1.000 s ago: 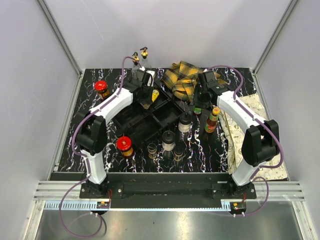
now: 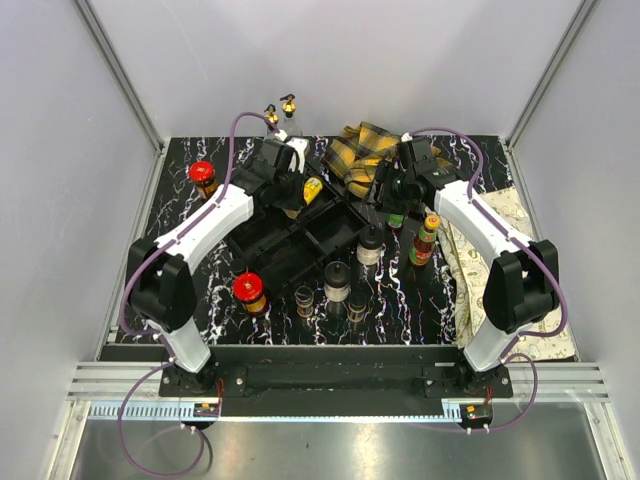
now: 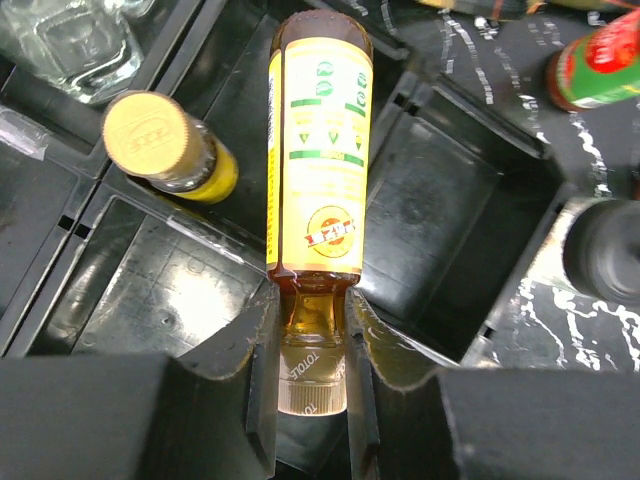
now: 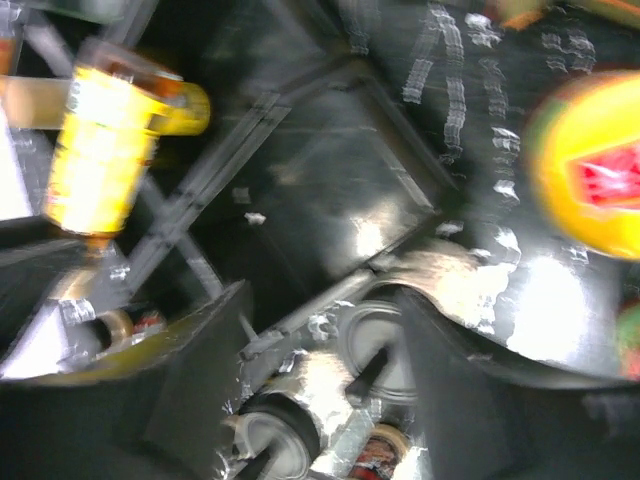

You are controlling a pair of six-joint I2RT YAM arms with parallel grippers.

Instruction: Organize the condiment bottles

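Note:
A brown bottle with a yellow label [image 3: 320, 160] hangs over the black divided tray [image 2: 285, 262], its neck between the fingers of my left gripper. They touch the neck on both sides. Another yellow bottle with a tan cap [image 3: 150, 135] stands in a tray compartment beside it. My right gripper [image 2: 374, 194] is over the tray's right side, its fingers [image 4: 238, 320] apart with nothing between them; that wrist view is blurred. A bottle with a yellow cap [image 2: 425, 240] and a green-labelled bottle [image 2: 396, 221] stand right of the tray.
Two dark-lidded jars [image 2: 337, 280] and small glass jars [image 2: 304, 301] stand along the tray's front right. Red-lidded jars [image 2: 249, 292] are at the front and [image 2: 202, 178] back left. A checked cloth [image 2: 360, 155] lies behind. Front compartments are empty.
My left arm has shifted a little left with the yellow-labelled bottle. The right gripper has moved left toward the tray, from above the green-labelled bottle.

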